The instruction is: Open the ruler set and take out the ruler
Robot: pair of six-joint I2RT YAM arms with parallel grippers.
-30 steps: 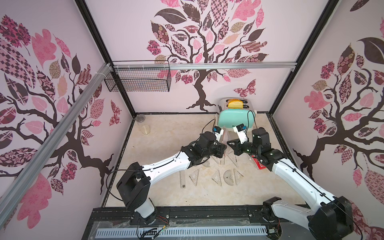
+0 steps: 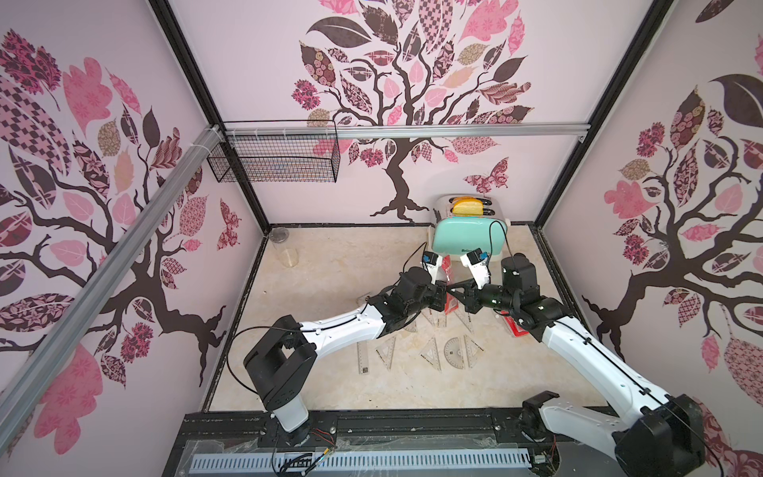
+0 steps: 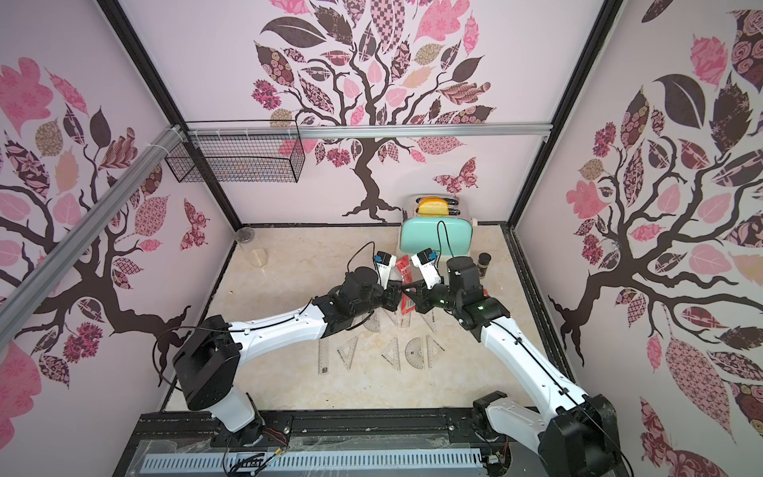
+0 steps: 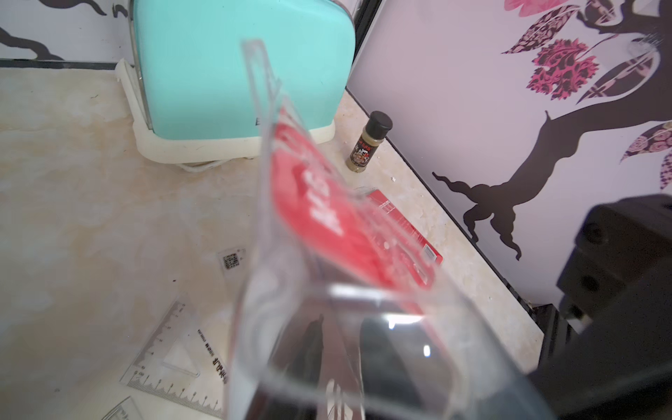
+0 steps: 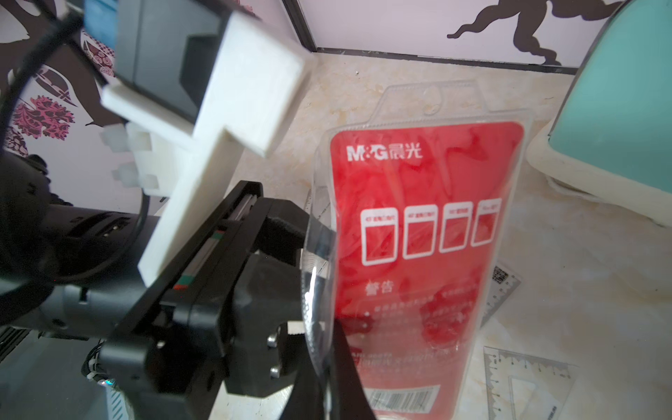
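Note:
A red M&G ruler-set package [image 5: 420, 182] in clear plastic stands upright between the two grippers, its hanging tab at the top. My left gripper [image 2: 442, 291] is against the package's side in the right wrist view; whether it is closed on it is hard to see. My right gripper [image 2: 451, 287] reaches to the package's edge from the right, its fingertips partly hidden by the plastic; it looks shut. Loose clear triangles [image 4: 175, 357] and protractors [image 2: 454, 353] lie on the table below.
A teal toaster [image 4: 238, 70] stands at the back right, with a spice bottle [image 4: 364, 143] beside it. Another red package [image 4: 406, 224] lies at the right. A wire basket [image 2: 272, 156] hangs at the back left. The table's left is mostly clear.
My left gripper has shifted slightly and the package's red face now shows more in the top left view. The right gripper has moved slightly left toward the package.

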